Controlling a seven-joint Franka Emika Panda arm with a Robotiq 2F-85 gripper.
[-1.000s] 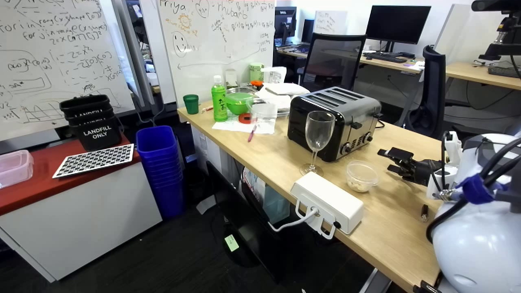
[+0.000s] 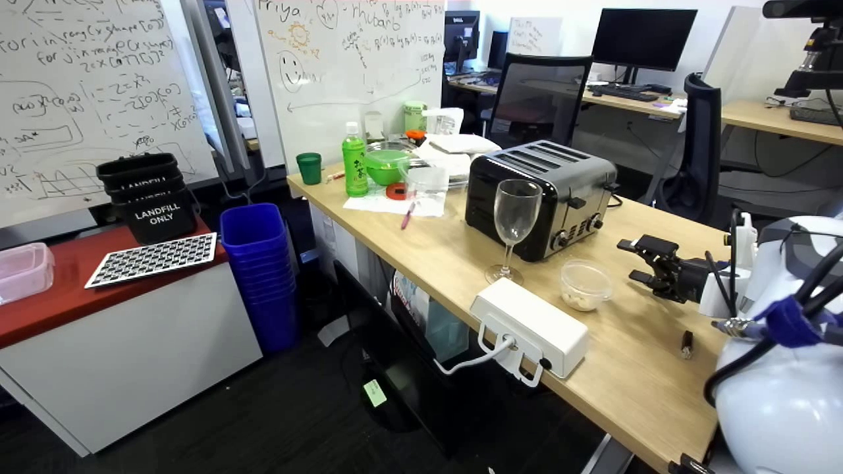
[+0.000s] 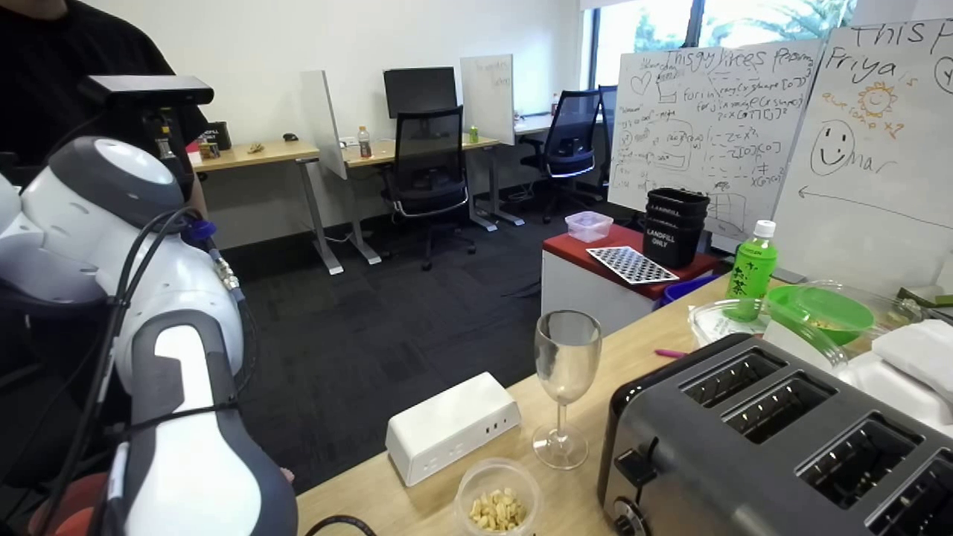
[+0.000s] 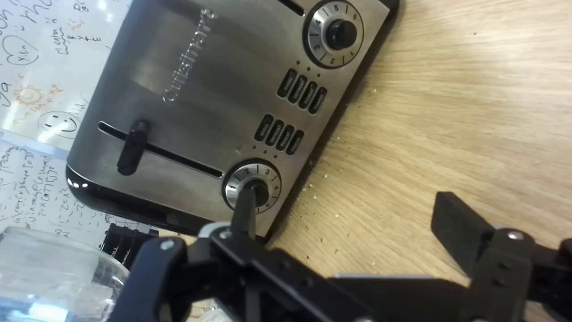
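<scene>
My gripper (image 2: pixel 631 261) hangs above the table on the right, facing the toaster's control side and clear of it. In the wrist view its two fingers (image 4: pixel 462 230) stand wide apart, so the gripper is open with nothing between them. A black and steel four-slot toaster (image 2: pixel 545 197) stands on the table, its lever (image 4: pixel 133 148) and numbered dials (image 4: pixel 335 35) showing in the wrist view. One finger overlaps the nearer dial in that view, though exterior view 1 shows a gap. From exterior view 2 the gripper is out of sight.
An upright wine glass (image 2: pixel 516 214) stands close beside the toaster. Near it are a clear cup of pale pieces (image 3: pixel 497 508) and a white power box (image 2: pixel 531 324) at the table edge. A small dark object (image 2: pixel 686 344) lies below the gripper. Bottle (image 2: pixel 355 162) and bowls sit farther back.
My gripper has drawn back slightly from the toaster, to the right in exterior view 1, and the arm has shifted with it. The objects on the table have stayed put.
</scene>
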